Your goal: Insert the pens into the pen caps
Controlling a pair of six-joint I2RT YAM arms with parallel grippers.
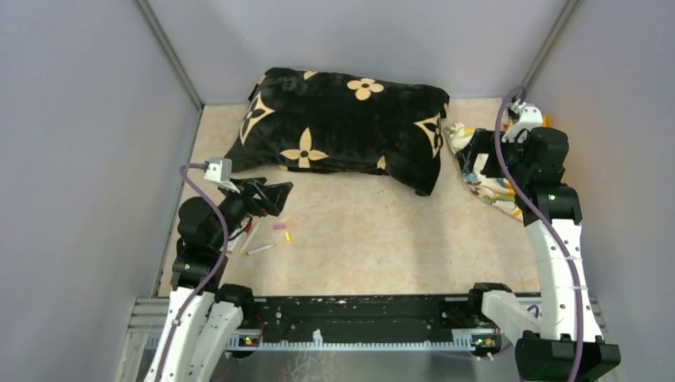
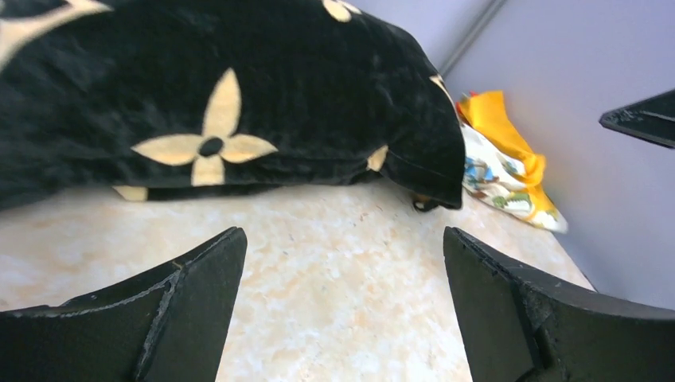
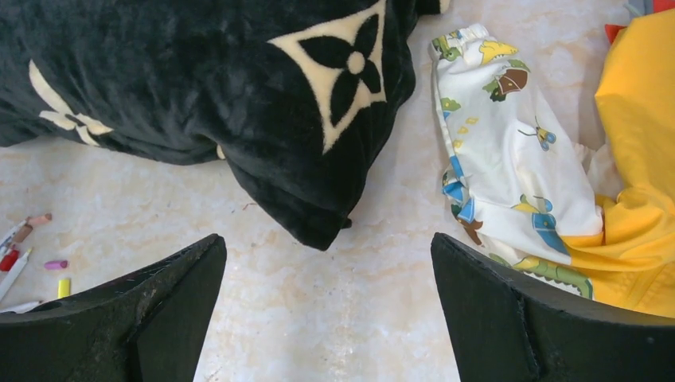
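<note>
Several pens lie loose at the table's left, among them a white pen [image 1: 260, 249] set apart and another pen [image 1: 251, 238] beside the left arm. A small pink cap [image 1: 279, 227] and a yellow cap [image 1: 288, 237] rest near them; the right wrist view shows the pink cap [image 3: 56, 264], the yellow cap [image 3: 64, 287] and a pen with a pointed tip [image 3: 16, 272]. My left gripper [image 1: 276, 196] is above this group, partly covering it, open and empty. At the far right, over patterned cloth, my right gripper [image 1: 475, 155] is open too, nothing between its fingers.
A large black pillow with cream flowers [image 1: 342, 119] fills the back of the table. White patterned cloth with yellow parts [image 3: 517, 151] lies at the back right. The table's middle [image 1: 366, 239] is bare, and walls close in both sides.
</note>
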